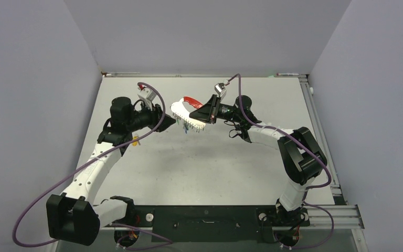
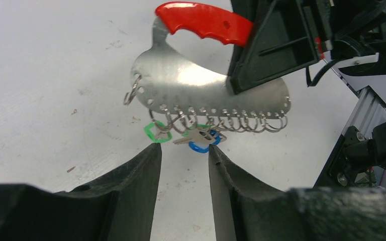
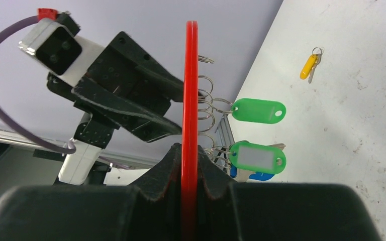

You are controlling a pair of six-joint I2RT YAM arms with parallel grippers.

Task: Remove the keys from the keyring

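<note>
My right gripper (image 1: 204, 113) is shut on the red-handled metal key holder (image 2: 206, 88), holding it upright above the table. Hooks and rings line its lower edge, with keys and tags hanging: a green tag (image 3: 256, 110), a second green tag (image 3: 256, 158) and a blue tag (image 3: 261, 176). My left gripper faces these from the left, its fingers apart with nothing seen between them. In the right wrist view it stands just left of the hooks.
A yellow tag with a key (image 3: 309, 65) lies loose on the white table (image 1: 199, 173), at the left in the top view. Grey walls surround the table. The front middle of the table is clear.
</note>
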